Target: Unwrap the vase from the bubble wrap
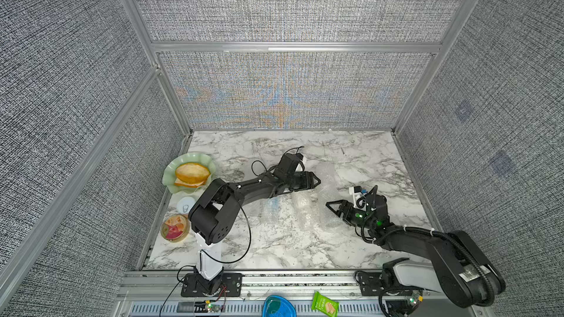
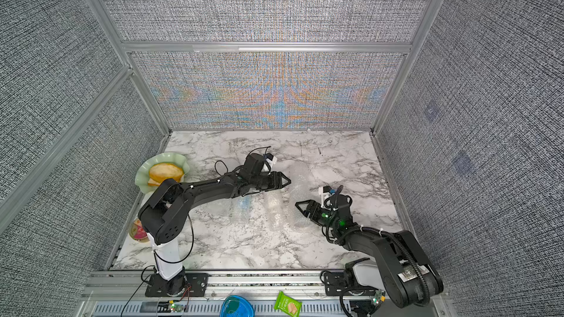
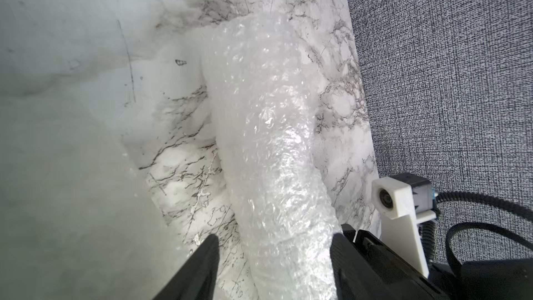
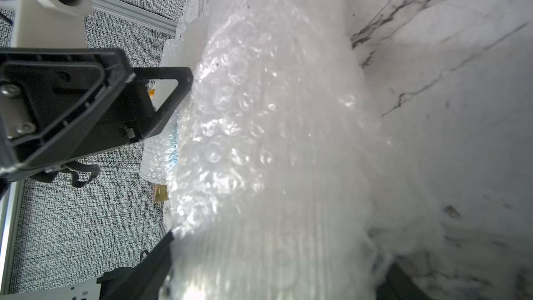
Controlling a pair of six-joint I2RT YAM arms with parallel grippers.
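Observation:
Clear bubble wrap (image 1: 303,208) lies in a long roll across the middle of the table, with looser sheet around it. I cannot make out the vase itself. In the left wrist view, a rounded length of bubble wrap (image 3: 266,127) runs down to my left gripper, whose fingers stand apart on either side of its near end. Low on the right side of the roll, my right gripper (image 1: 329,204) is shut on wrap. The bubble wrap (image 4: 277,122) fills the middle of its wrist view and hides most of its fingers.
A pale green scalloped bowl (image 1: 170,179) with a bread-like item stands at the left edge. Near it are a white round lid (image 1: 185,204) and a round container (image 1: 175,228). The table's back right is bare.

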